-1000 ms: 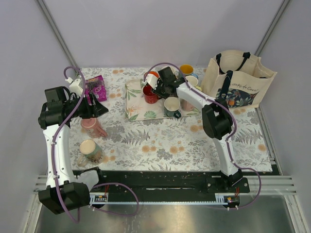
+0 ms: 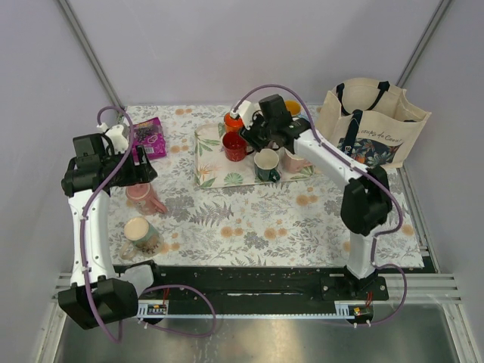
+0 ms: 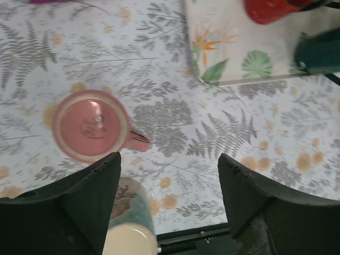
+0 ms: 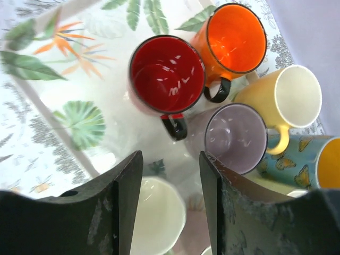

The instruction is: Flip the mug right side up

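Several mugs stand on a leaf-print tray point(image 2: 215, 174): red point(image 4: 167, 85), orange point(image 4: 234, 42), lavender point(image 4: 236, 138), yellow point(image 4: 295, 95), butterfly-patterned point(image 4: 292, 167), cream-lined point(image 4: 154, 212). My right gripper point(image 2: 253, 136) is open above them, nothing between its fingers. My left gripper point(image 2: 142, 165) is open over the table's left side, empty, above a pink mug point(image 3: 90, 125) whose base faces up in the left wrist view. Below that mug lies a cream-and-teal one point(image 3: 130, 234).
A canvas tote bag point(image 2: 378, 136) stands at the back right. A purple packet point(image 2: 147, 132) lies at the back left. The middle front of the floral table is clear.
My right arm has moved toward the viewer and slightly right, rising away from the red mug. The left arm has shifted only slightly.
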